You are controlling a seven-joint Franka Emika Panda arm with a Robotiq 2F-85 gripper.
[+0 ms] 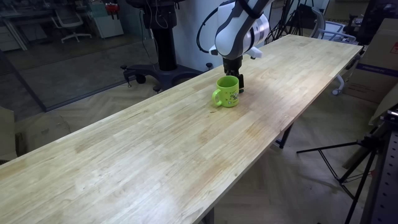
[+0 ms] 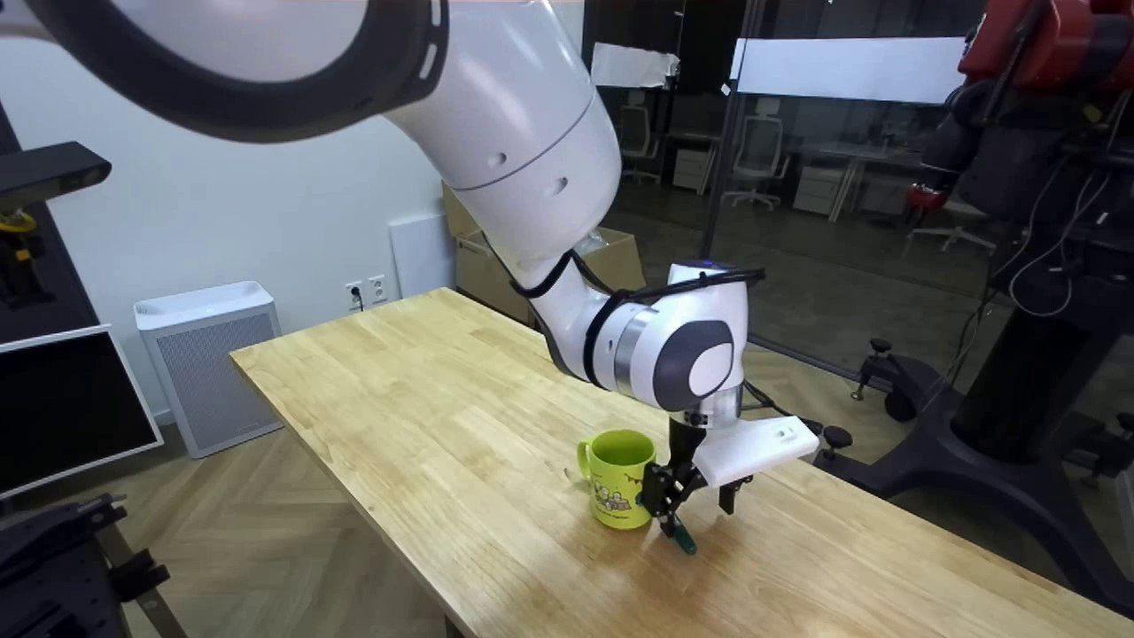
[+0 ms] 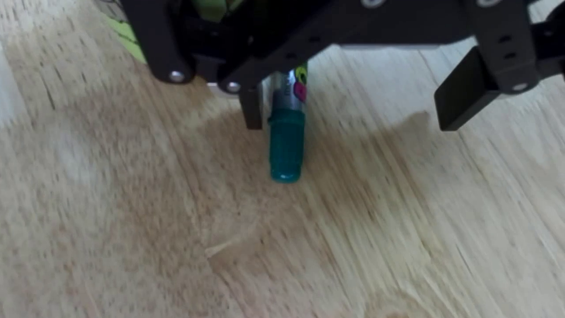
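An upright lime-green mug [image 1: 228, 92] with printed figures stands on the wooden table, its handle facing away from my gripper. Right beside the mug [image 2: 619, 484], my gripper [image 2: 696, 500] is low over the tabletop. In the wrist view a marker with a teal cap [image 3: 286, 145] lies on the wood; its rear part is hidden under the gripper. The open gripper has one finger on either side of the marker, the left finger [image 3: 251, 108] close to it and the right one well apart. A bit of the mug [image 3: 126, 36] shows at upper left.
The long wooden table [image 1: 149, 156] is bare apart from the mug and marker. A dark wheeled stand [image 1: 166, 71] is on the floor beyond the table's far edge. A tripod [image 1: 358, 160] stands off the near side.
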